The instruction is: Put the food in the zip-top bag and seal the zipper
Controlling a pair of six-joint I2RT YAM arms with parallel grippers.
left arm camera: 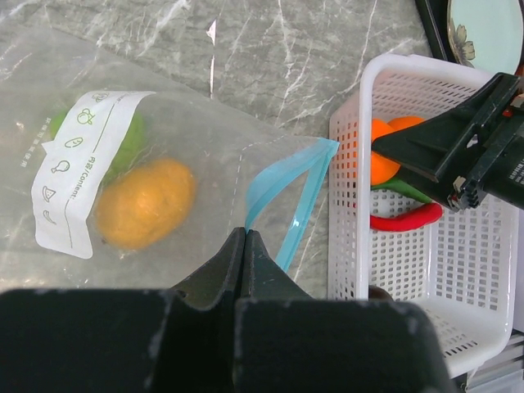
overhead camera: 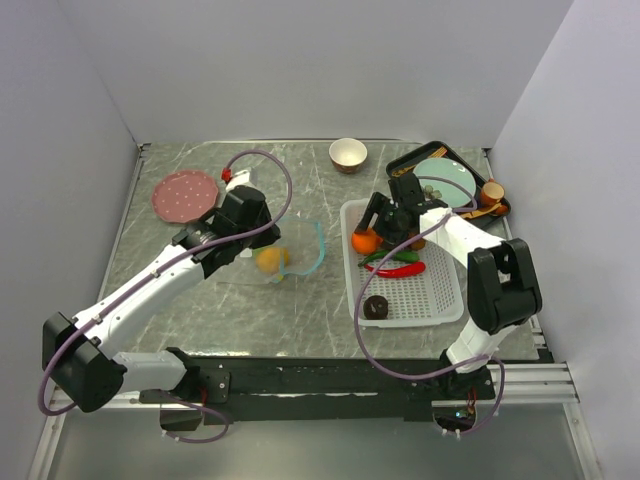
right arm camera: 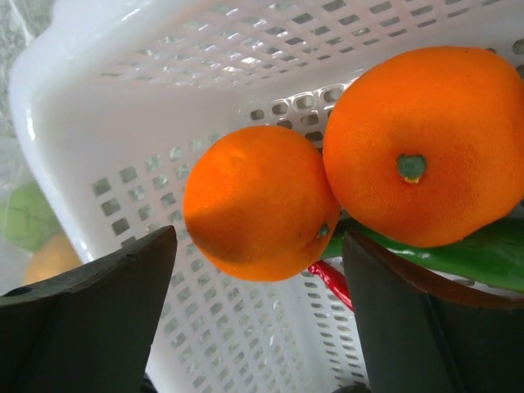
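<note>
A clear zip bag (overhead camera: pixel 300 250) with blue zipper (left arm camera: pixel 278 176) lies left of the basket, holding a yellow item (left arm camera: pixel 146 205) and a green one under a paper label. My left gripper is shut over the bag's zipper end. The white basket (left arm camera: pixel 364 262) holds two oranges (right arm camera: pixel 258 205), a green pepper (right arm camera: pixel 442 258), a red pepper (left arm camera: pixel 405 219) and a dark round item (overhead camera: pixel 376 308). My right gripper stands open over the nearer orange, its fingers either side of and above it.
A pink plate (overhead camera: pixel 184 196) is at back left, a bowl (overhead camera: pixel 348 152) at the back, a black tray with a pale plate (overhead camera: pixel 446 180) at back right. Bare counter lies in front of the bag.
</note>
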